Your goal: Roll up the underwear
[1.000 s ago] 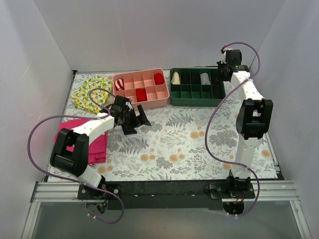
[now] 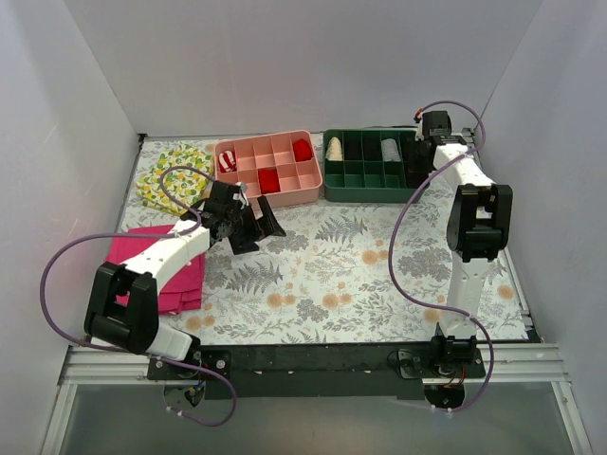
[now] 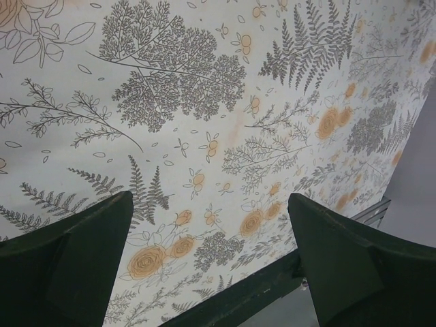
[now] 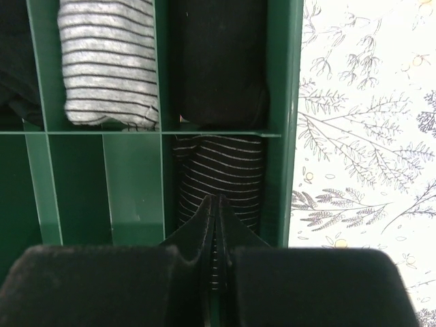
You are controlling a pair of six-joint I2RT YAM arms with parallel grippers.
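Observation:
A black roll with thin white stripes lies in the near right compartment of the green organizer. Right over that roll, my right gripper is shut, its tips at or just above the cloth; whether they touch I cannot tell. Nothing shows between them. Behind the divider sit a plain black roll and a grey striped roll, each in its own compartment. On the left, my left gripper stands open above the bare tablecloth, with nothing between its fingers.
The pink organizer beside the green one holds red rolls and a red-and-white roll. A yellow patterned cloth and pink cloths lie at the left. The middle of the table is clear.
My right gripper has come down and slightly toward the near side, onto the rightmost column of the green organizer. The left arm has shifted a little at its elbow; its gripper stays open.

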